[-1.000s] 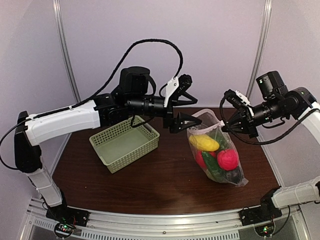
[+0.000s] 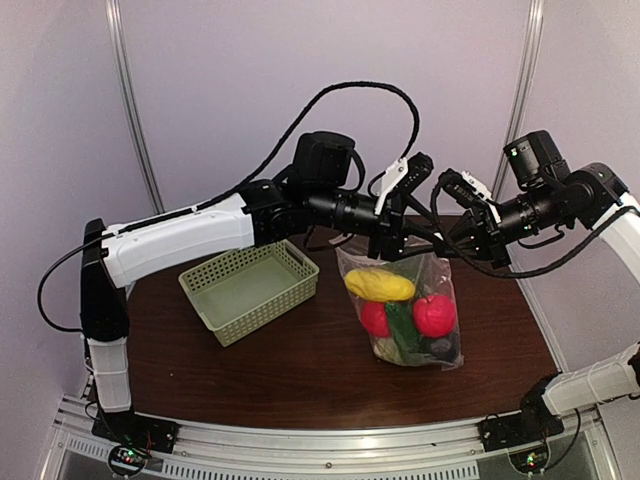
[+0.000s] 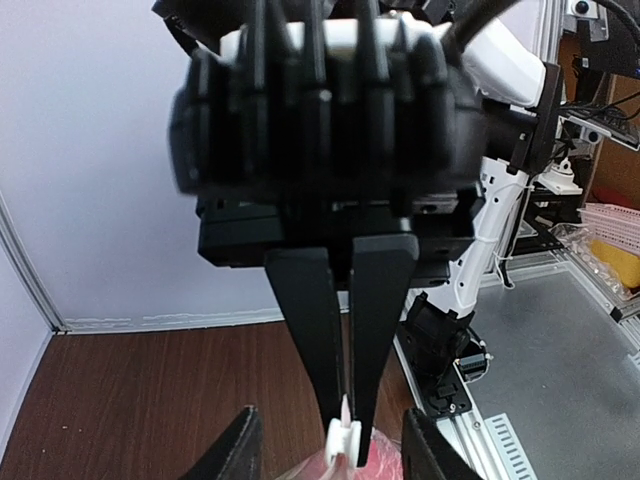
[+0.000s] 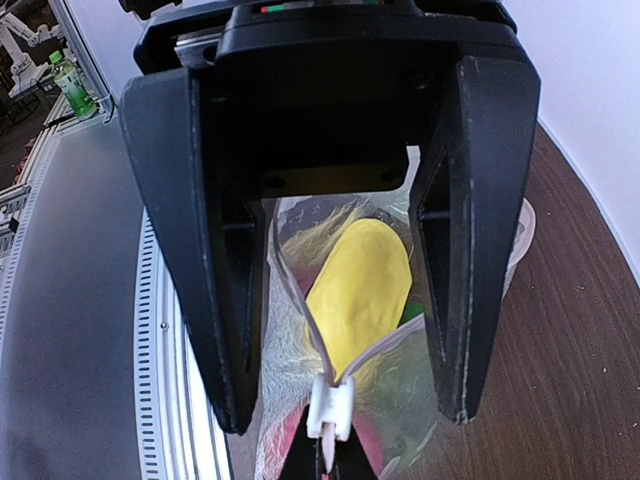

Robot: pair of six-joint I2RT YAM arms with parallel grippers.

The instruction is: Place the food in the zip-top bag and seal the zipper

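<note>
The clear zip top bag [image 2: 435, 272] stands on the table with food inside: a yellow piece [image 2: 380, 286], two red pieces [image 2: 434, 315], a green one [image 2: 403, 328] and a dark one [image 2: 440, 349]. Pinched at the end of its zipper strip, the bag is held by my right gripper [image 2: 455, 245], which is shut. A white slider [image 4: 330, 407] sits on the strip just beyond those fingertips. In the right wrist view the bag's mouth gapes behind the slider. My left gripper is open, its fingers on either side of the slider and clear of it.
An empty pale green basket [image 2: 265, 316] stands left of the bag, under the left arm. Both grippers are very close together above the bag. The front of the brown table [image 2: 250, 385] is free.
My left gripper has moved right, over the bag's top, up to the right gripper. The bag and right gripper shifted slightly left, and the bag stands straighter.
</note>
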